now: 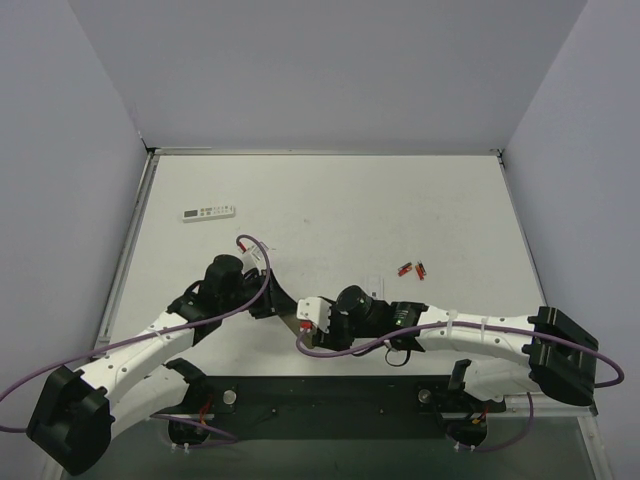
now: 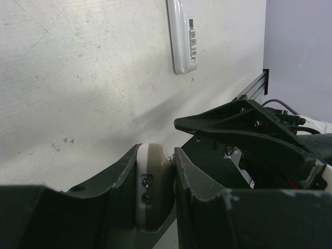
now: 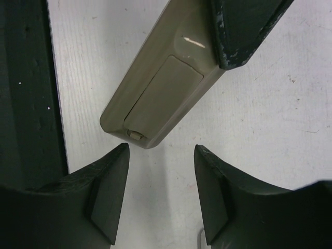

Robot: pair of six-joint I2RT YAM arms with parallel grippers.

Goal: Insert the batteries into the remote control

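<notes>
The grey-beige remote (image 3: 163,96) is held tilted by my left gripper, which is shut on it; its back with the closed battery cover (image 3: 161,98) faces the right wrist view. My right gripper stands open just beside the cover end, with nothing between its fingertips. Loose batteries (image 1: 405,268) lie on the table at the right of the top view.
A white remote (image 1: 208,213) lies at the back left. A pale thin object (image 1: 376,287) lies behind my right gripper, partly hidden. The back of the table is clear except for the white remote at the back left. A dark edge runs along the front.
</notes>
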